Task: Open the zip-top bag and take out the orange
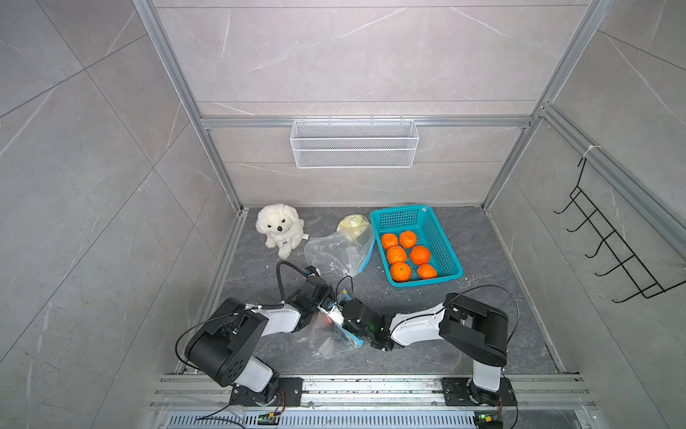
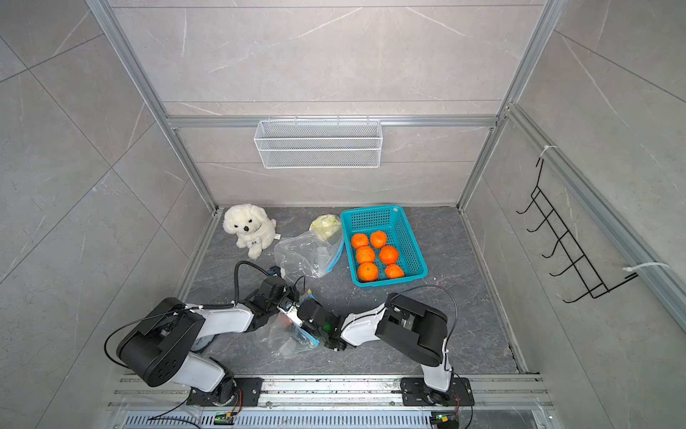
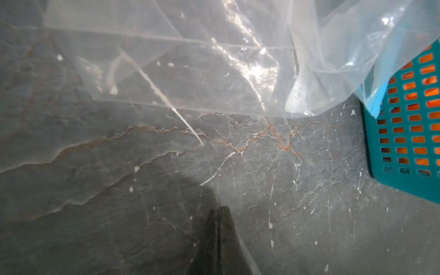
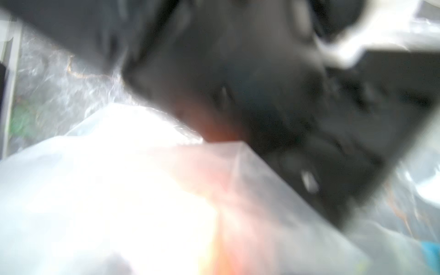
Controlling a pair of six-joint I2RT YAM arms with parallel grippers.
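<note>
The clear zip top bag (image 1: 325, 346) with a blue edge lies at the front of the table, below both grippers. Only a dim reddish-orange patch of the orange (image 1: 328, 321) shows through it, partly covered by the arms. In the left wrist view my left gripper is shut, its fingers together with nothing visible between them. Over the bag my right gripper (image 1: 334, 314) meets the left one closely; its fingertips cannot be made out. Its wrist view is blurred, filled by pale bag plastic (image 4: 114, 183) with an orange glow and the left arm's black body (image 4: 256, 82).
Behind the grippers lies a second clear bag (image 1: 334, 251) holding something pale yellow (image 1: 353, 226). Right of it stands a teal basket (image 1: 447, 250) of several oranges (image 1: 420, 255). A white plush dog (image 1: 279, 227) sits at back left. Table space at right is clear.
</note>
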